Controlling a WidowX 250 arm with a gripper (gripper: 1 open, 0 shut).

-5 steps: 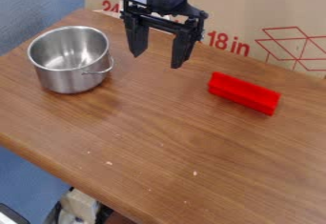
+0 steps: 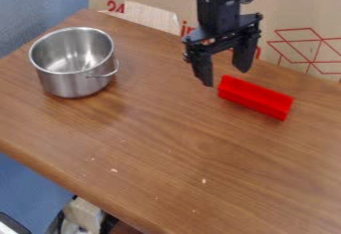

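Note:
My black gripper hangs at the upper middle of the camera view, open, its fingers pointing down just above and left of a red bar-shaped block. The block lies on the wooden table at the right, nothing between the fingers. A steel pot with wire handles stands at the left.
The wooden table is clear in its middle and front. Its left edge drops to a blue surface. Cardboard with red printing stands along the back.
My gripper has moved right and turned, coming from above the middle back of the table to beside the red block. The block and pot have not visibly moved.

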